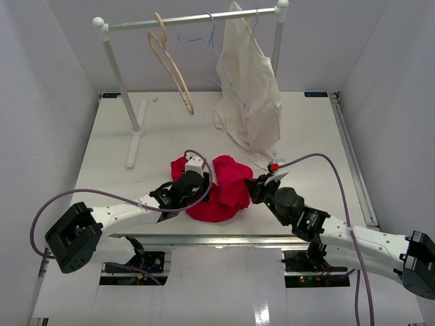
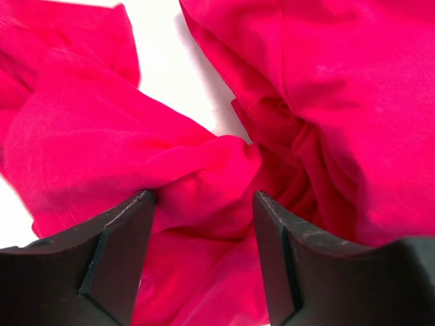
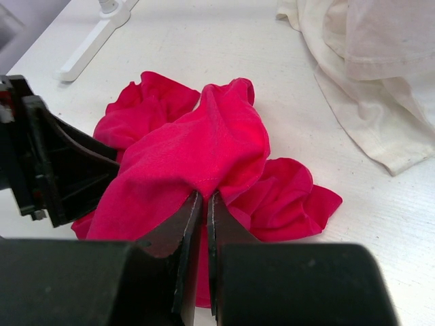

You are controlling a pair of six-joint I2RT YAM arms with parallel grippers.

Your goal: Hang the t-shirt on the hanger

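Observation:
The red T-shirt (image 1: 230, 178) lies bunched at the front middle, partly lifted on the right. My right gripper is shut on the shirt, its fingertips pinching the raised fold. My left gripper is low over the shirt's left part with its fingertips apart among folds; whether cloth is between them is unclear. Three hangers hang on the rail: a wooden one (image 1: 175, 71), a blue one (image 1: 231, 87) and one at the right, mostly covered by white cloth.
A white rack (image 1: 185, 20) spans the back. White cloth (image 1: 250, 109) hangs from it down onto the table at back right. The table (image 1: 109, 156) is clear on the left and at the far right.

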